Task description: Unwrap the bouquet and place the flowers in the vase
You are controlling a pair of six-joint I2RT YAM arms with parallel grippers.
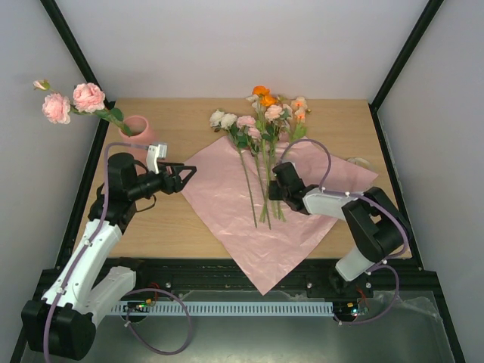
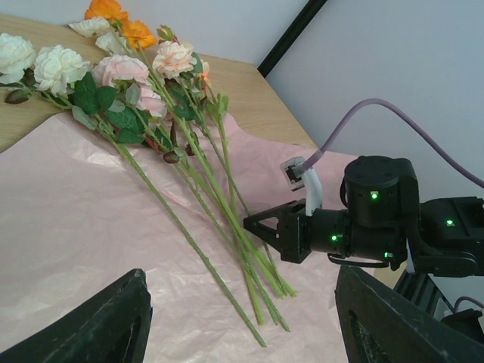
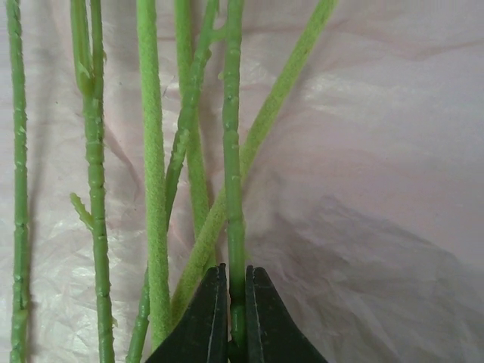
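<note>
Several long-stemmed flowers lie in a loose bunch; their white, pink and orange blooms (image 1: 274, 112) point to the back of the table. In the right wrist view my right gripper is shut on one green stem (image 3: 234, 166), while other stems (image 3: 96, 166) run to its left. Pink peonies (image 1: 89, 97) stand in the pink vase (image 1: 139, 128) at the back left, leaning over its left side. My left gripper (image 1: 187, 176) hangs in front of the vase, open and empty. Its fingers (image 2: 113, 321) frame the left wrist view.
A pink wrapping sheet (image 1: 257, 268) lies creased under the stems. Bare wooden table (image 1: 181, 121) shows between the vase and the blooms. A small pale object (image 1: 358, 162) sits at the right, by the sheet's edge.
</note>
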